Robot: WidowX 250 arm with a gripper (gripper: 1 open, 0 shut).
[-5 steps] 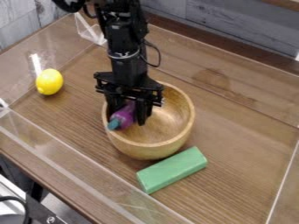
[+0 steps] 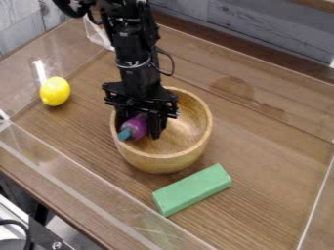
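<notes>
A black robot arm reaches down from the top into a tan wooden bowl (image 2: 183,149). Its gripper (image 2: 141,114) is at the bowl's left part, over a purple object (image 2: 133,130) with a teal tip that lies in the bowl. The fingers are dark and partly hide the object, so whether they hold it or how far they stand open is not clear.
A yellow lemon-like object (image 2: 55,91) lies to the left. A green block (image 2: 192,189) lies in front of the bowl at the lower right. The wooden table (image 2: 268,137) is clear to the right. A cable is at the bottom left.
The arm and gripper have shifted slightly, and the bowl now sits a little further left.
</notes>
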